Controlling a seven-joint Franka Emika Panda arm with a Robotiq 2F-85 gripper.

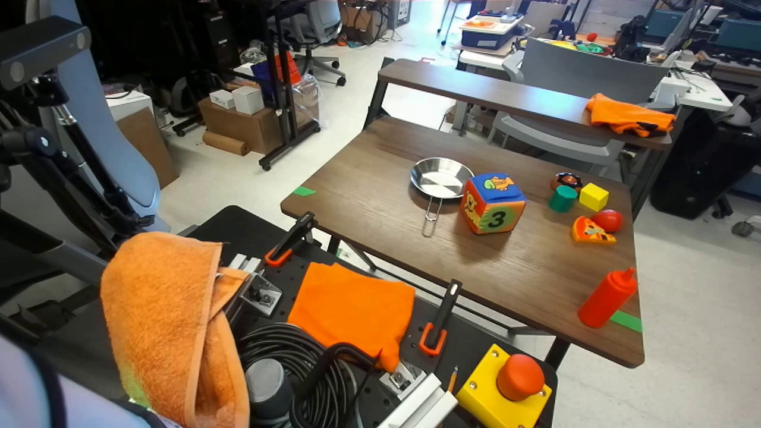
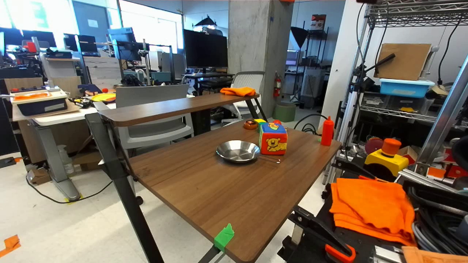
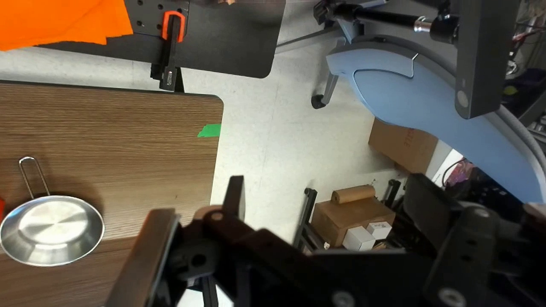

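Note:
My gripper shows only in the wrist view, where its dark fingers stand apart, open with nothing between them. It hangs away from the toys, over the floor past the table's end. On the brown table (image 1: 371,178) a steel pan (image 1: 440,178) sits beside a soft number cube (image 1: 493,204). Toward the far right are a green cylinder (image 1: 563,199), a yellow block (image 1: 593,197), a red ball (image 1: 607,220), a toy pizza slice (image 1: 593,231) and a small brown-orange item (image 1: 565,181). A red squeeze bottle (image 1: 607,298) stands near the right front corner.
An orange cloth (image 1: 628,114) lies on the raised shelf (image 1: 485,89) behind the table. In front, the black cart holds another orange cloth (image 1: 353,307), clamps (image 1: 442,317), coiled cable and a red-topped yellow button box (image 1: 506,389). The table's left end is bare but for a bit of green tape.

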